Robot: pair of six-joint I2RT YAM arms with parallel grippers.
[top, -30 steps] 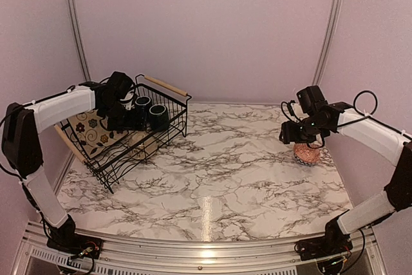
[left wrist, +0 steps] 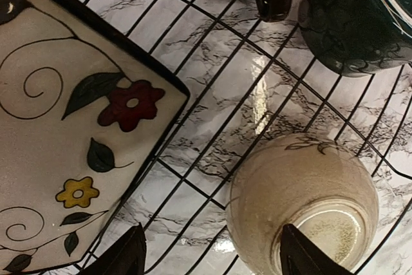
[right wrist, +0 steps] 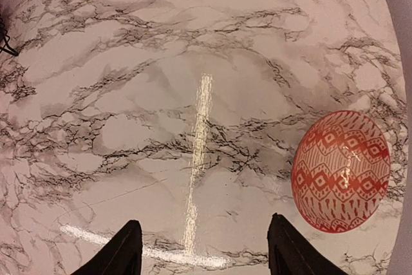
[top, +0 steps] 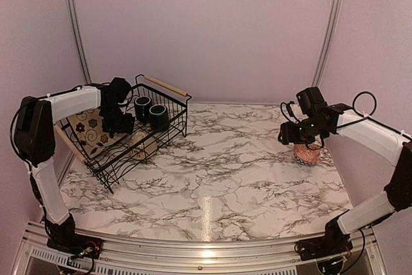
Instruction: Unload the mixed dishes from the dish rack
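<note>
The black wire dish rack [top: 119, 165] holds a square cream plate [left wrist: 58, 152] with flowers and a dark edge, two dark mugs [top: 159, 118] and a beige bowl [left wrist: 309, 185] lying tilted with its base showing. Over the rack is my left gripper; its fingers [left wrist: 125, 252] stand wide apart, rack wires showing between them. The right finger overlaps the bowl's edge in the left wrist view; contact cannot be told. A red patterned bowl [right wrist: 341, 172] rests on the table at the right. My right gripper is open and empty, left of that bowl.
The rack's wooden handles [top: 165, 86] rise at its far and near ends. The marble table [top: 225, 159] is clear between the rack and the red bowl. Walls stand close at both sides, and a metal rail [top: 199, 256] runs along the front.
Over the rack, my left gripper shifted left toward the plate. The right arm and the dishes show no clear movement.
</note>
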